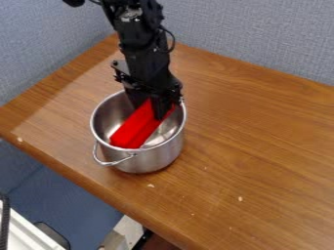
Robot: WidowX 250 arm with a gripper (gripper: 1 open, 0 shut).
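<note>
A steel pot (155,158) with a wire handle stands on the wooden table near its left edge. Inside it, a long red object (132,132) lies slanted, its upper end under the black gripper (159,105), which reaches down from the top into the pot and is shut on the red object. The fingertips are partly hidden by the object and the arm's dark body.
The wooden table (255,146) is bare to the right and behind the pot. A grey padded wall (261,34) runs along the back. Past the table's front left edge are a blue floor and some white and black items.
</note>
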